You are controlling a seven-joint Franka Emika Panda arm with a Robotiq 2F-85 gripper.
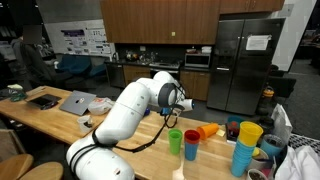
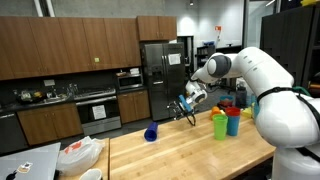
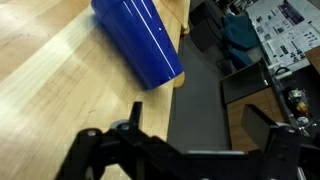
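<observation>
A blue cup (image 3: 142, 42) lies on its side on the wooden table in the wrist view. It shows again as a small blue shape (image 2: 150, 132) left of the arm in exterior view 2. My gripper is open, its dark fingers wide apart with nothing between them; the cup is beyond the left finger, apart from it. In exterior view 2 the gripper (image 2: 188, 108) hangs above the table, to the right of the cup. A green cup (image 1: 175, 141) and another blue cup (image 1: 191, 145) stand upright near the arm in exterior view 1.
An orange object (image 1: 208, 130) lies behind the upright cups. Stacked yellow (image 1: 249, 134) and blue cups crowd the right side of the table. A laptop (image 1: 77, 102) sits at the left, and a plastic container (image 2: 80, 154) at the table's edge. The table middle is mostly clear.
</observation>
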